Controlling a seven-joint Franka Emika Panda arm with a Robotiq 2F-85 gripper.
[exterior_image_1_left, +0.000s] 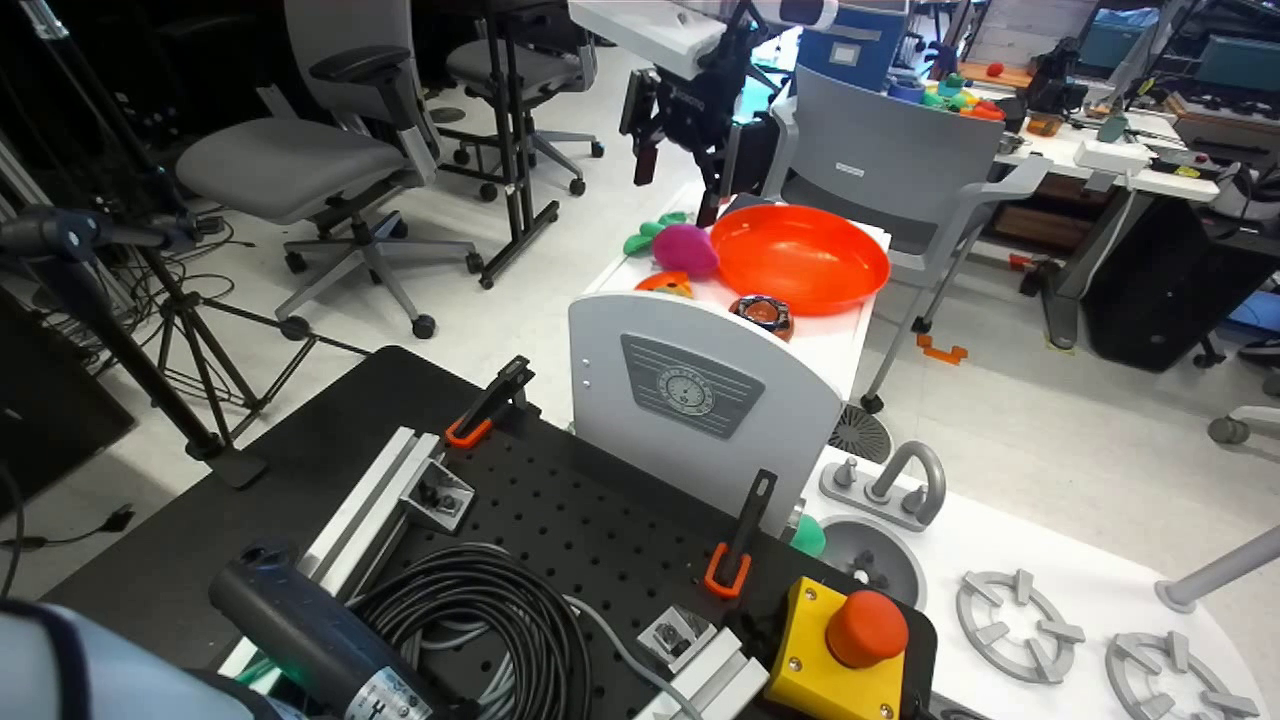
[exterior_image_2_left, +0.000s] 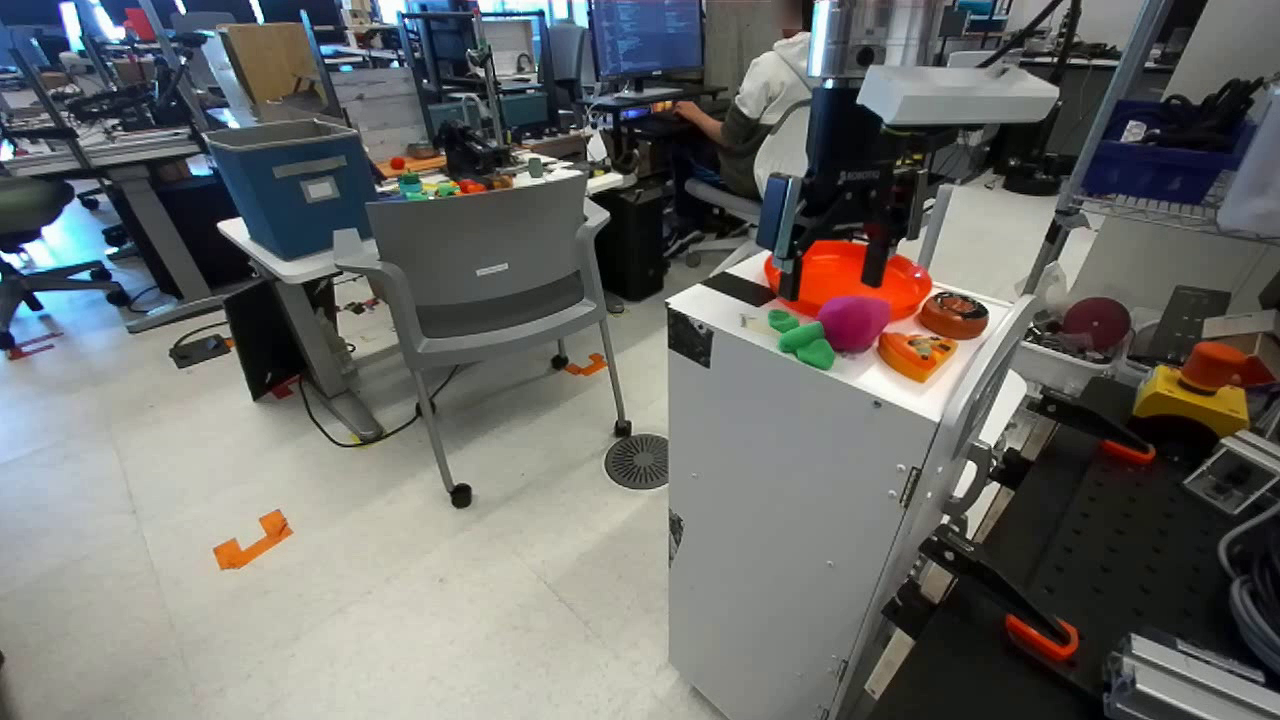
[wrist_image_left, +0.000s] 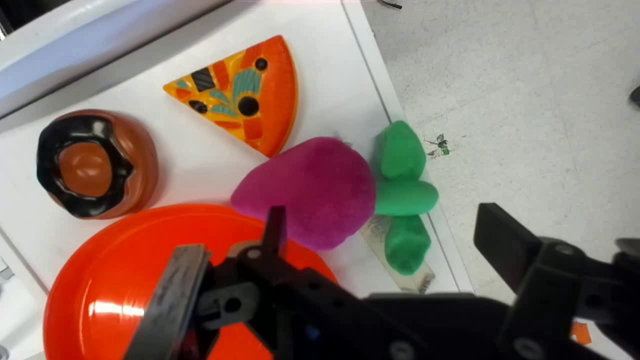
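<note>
A purple plush vegetable (wrist_image_left: 312, 191) with green leaves (wrist_image_left: 406, 198) lies on the white cabinet top (wrist_image_left: 336, 78), its tip against the rim of the red-orange bowl (wrist_image_left: 150, 252). Above it in the wrist view is a toy pizza slice (wrist_image_left: 252, 93). To the left sits a brown toy doughnut (wrist_image_left: 99, 163) with black icing. My gripper (exterior_image_1_left: 678, 192) hangs over the far side of the cabinet top, pointing down. Its fingers (exterior_image_2_left: 879, 240) stand wide apart, with nothing held between them. In exterior view 2 it overlaps the bowl and is above the plush.
A grey upright panel (exterior_image_1_left: 624, 372) borders the cabinet top on the near side. A grey chair (exterior_image_1_left: 864, 156) stands close behind the bowl. Bare floor lies beyond the leaves' edge in the wrist view.
</note>
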